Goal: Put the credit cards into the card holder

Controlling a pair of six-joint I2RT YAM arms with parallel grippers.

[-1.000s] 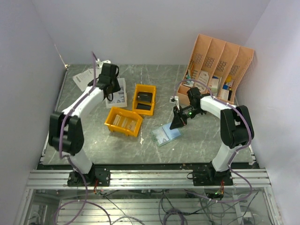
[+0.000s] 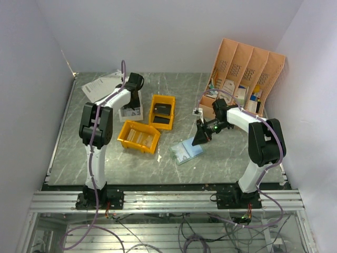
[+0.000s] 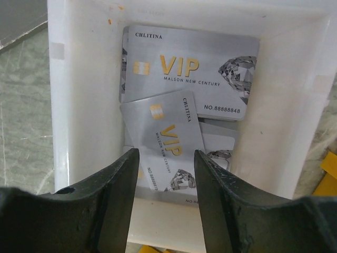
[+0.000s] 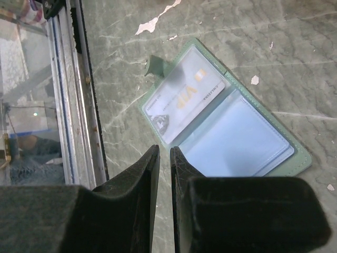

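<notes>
Silver VIP cards lie overlapping in a white tray [image 3: 60, 116]. A tilted card [image 3: 152, 139] is uppermost, partly over a level card [image 3: 192, 58]. Above the tilted card's lower part, my left gripper is open, holding nothing. The card holder [image 4: 237, 134] lies unfolded on the table in the right wrist view, green-edged, with a VIP card [image 4: 187, 95] in one half and a bare pale-blue pocket in the other. My right gripper hovers at the holder's edge, nearly closed with a narrow gap; nothing shows between its fingers.
Two yellow trays [image 2: 152, 120] stand between the white tray and the holder; one contains dark items. A peach sorter rack [image 2: 247, 63] with several items fills the back right. Table in front of the holder is clear.
The left arm has swung right and down, bringing its gripper over the cards in the white tray. The right arm stays almost still, and the holder has not moved.
</notes>
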